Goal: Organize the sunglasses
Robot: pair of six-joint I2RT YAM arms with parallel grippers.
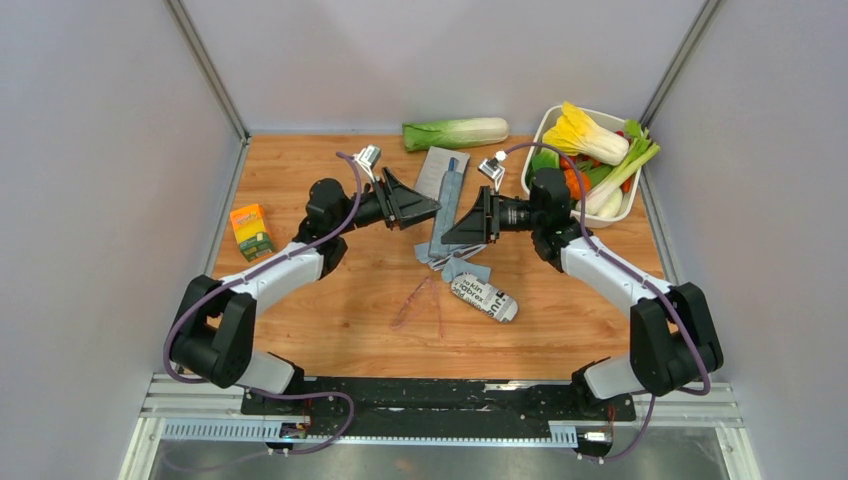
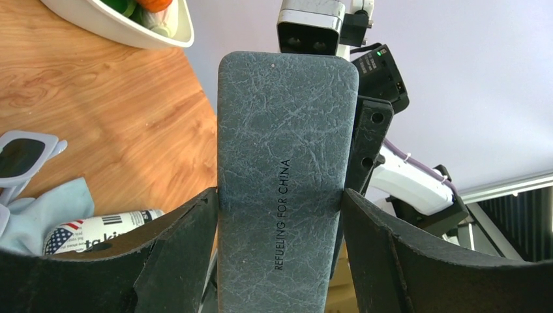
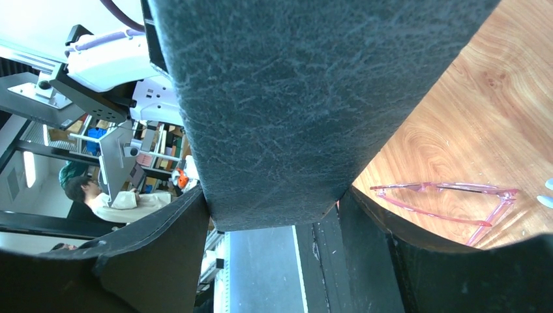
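Observation:
A dark blue-grey glasses case (image 1: 451,205), printed with lettering on one broad face, stands up off the table between my two grippers. My right gripper is at its lower part in the top view, its fingertips against both side edges. My left gripper has a fingertip along each edge of the lettered face; whether it clamps the case does not show. White-framed sunglasses (image 2: 23,158) with dark lenses lie on a pale blue cloth (image 2: 68,202). Pink-framed glasses (image 1: 420,305) rest on the bare wood in front. The inside of the case is hidden.
A can (image 1: 484,298) lies beside the cloth. Behind the case is a flat grey pad (image 1: 436,165), with a green-and-white vegetable (image 1: 455,133) at the back. A white basket (image 1: 604,218) of vegetables fills the back right; an orange-green box (image 1: 251,231) stands left. The front corners are clear.

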